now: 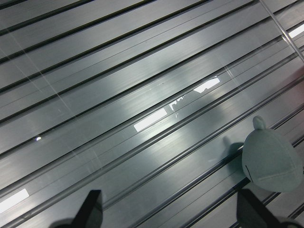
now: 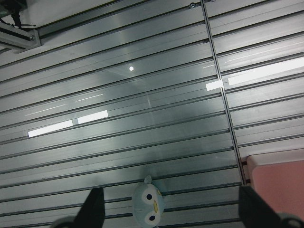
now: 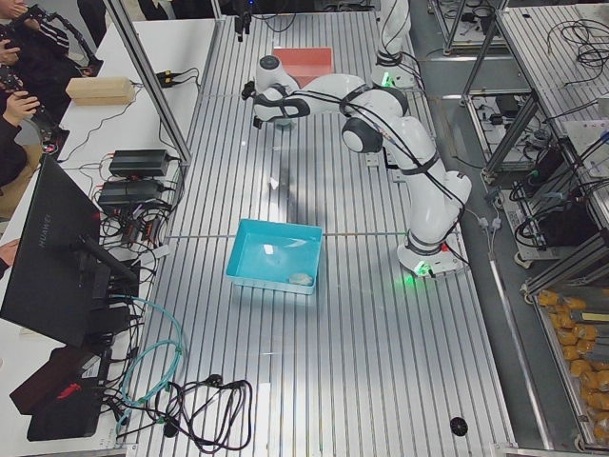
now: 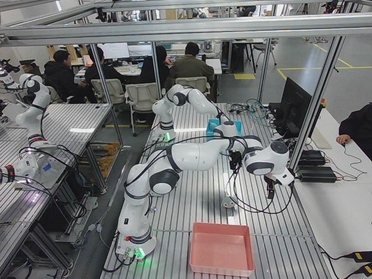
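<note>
A pale blue-grey plush toy with a face lies on the slatted metal table between the two bins point(image 4: 228, 202); it also shows at the right of the left wrist view point(image 1: 270, 156). My left gripper hangs over the table near the toy, fingers spread with nothing between them. My right gripper is open, above and behind the toy in its wrist view. A red bin point(image 4: 221, 247) stands at one end, a cyan bin point(image 3: 274, 248) at the other, with a pale object point(image 3: 301, 279) inside it.
The arms reach over the middle of the table, close to each other. Coiled cables point(image 3: 209, 409) lie at one table corner. A monitor point(image 3: 52, 248) and black boxes stand on the side desk beside frame posts.
</note>
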